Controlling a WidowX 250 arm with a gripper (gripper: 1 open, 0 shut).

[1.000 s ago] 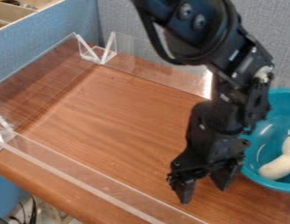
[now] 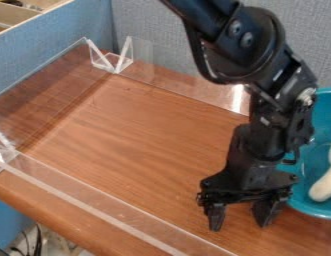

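My black gripper (image 2: 241, 212) hangs low over the wooden table at the right, its fingers open and pointing down, with nothing visible between them. Just to its right is a teal bowl (image 2: 316, 206), cut off by the frame's edge and partly hidden by the arm. A white, elongated object (image 2: 327, 183) lies in the bowl.
Clear low panels with white brackets (image 2: 112, 60) edge the wooden table (image 2: 114, 140), whose middle and left are bare. A blue-walled box (image 2: 28, 70) stands at the upper left. Dark cables (image 2: 34, 242) lie beyond the lower-left edge.
My gripper and arm have shifted slightly to the right, toward the bowl, covering more of it. The bowl and the white object appear to have shifted slightly.
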